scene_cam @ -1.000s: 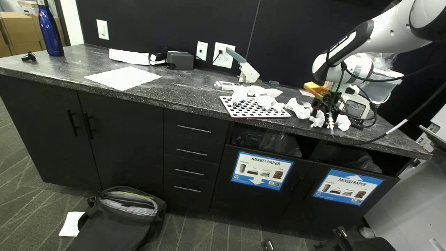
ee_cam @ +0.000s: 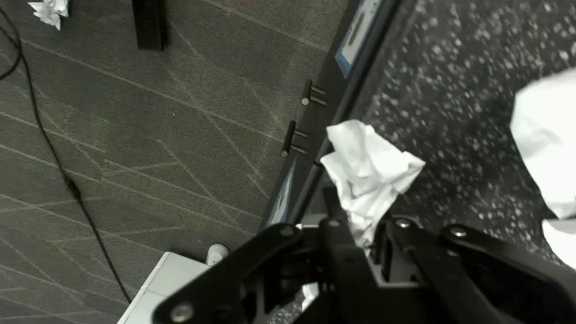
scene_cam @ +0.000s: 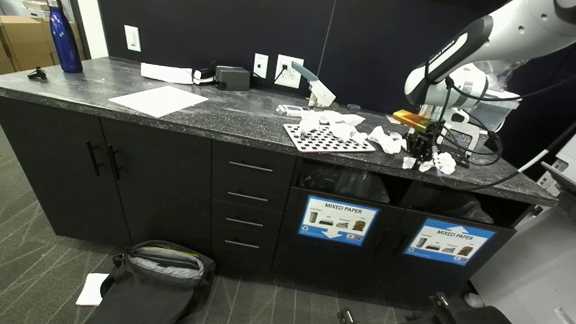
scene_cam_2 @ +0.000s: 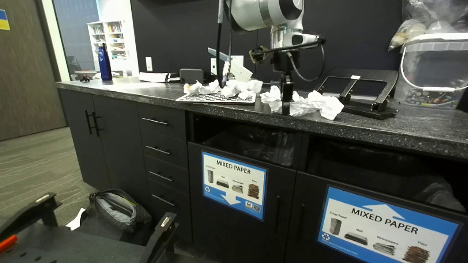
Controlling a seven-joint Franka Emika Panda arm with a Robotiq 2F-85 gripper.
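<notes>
A crumpled piece of white paper (ee_cam: 367, 167) sticks up from between the fingers of my gripper in the wrist view. The fingers are shut on its lower part, which they hide. From the side, my gripper (scene_cam_2: 286, 105) points straight down, low over the counter near its front edge. White crumpled paper (scene_cam_2: 322, 105) lies around it there. Other crumpled paper (scene_cam: 386, 139) rests to the left of my gripper (scene_cam: 419, 148) in the first exterior view. More paper covers part of a white perforated board (scene_cam: 324, 145).
Below the counter (scene_cam: 259, 116) are open bin slots with "MIXED PAPER" signs (scene_cam: 339, 220). A black stand (scene_cam_2: 368, 94) and a clear bucket (scene_cam_2: 432, 74) occupy the right side. Cables hang around the wrist. The counter's left half has a flat sheet (scene_cam: 159, 101) and a blue bottle (scene_cam: 64, 40).
The arm has shifted slightly, with the wrist a little to the right and lower in the first exterior view. The cable by the gripper has swung right. The board and its papers look unmoved.
</notes>
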